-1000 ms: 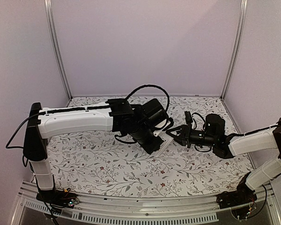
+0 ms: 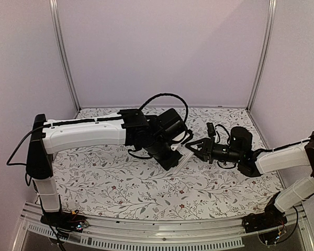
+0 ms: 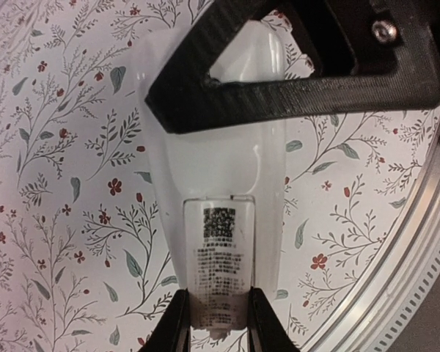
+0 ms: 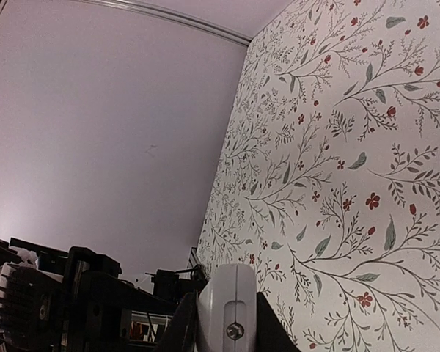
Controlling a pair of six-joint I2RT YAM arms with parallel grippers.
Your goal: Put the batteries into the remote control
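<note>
A white remote (image 2: 181,161) is held between the arms in the top view. In the left wrist view the remote (image 3: 216,161) lies beneath a small white labelled piece (image 3: 218,257), which my left gripper is shut on; whether this is a battery or a cover I cannot tell. My right gripper is shut on the remote, whose white end with a screw shows between its fingers; its dark frame crosses the upper part of the remote in the left wrist view. No loose batteries can be made out.
The floral table (image 2: 110,183) is clear around and below the arms. Pale walls enclose it at back and sides, and a metal rail (image 2: 162,235) runs along the front edge.
Both arms are almost still; the right gripper's upper housing sits very slightly higher in the top view than before.
</note>
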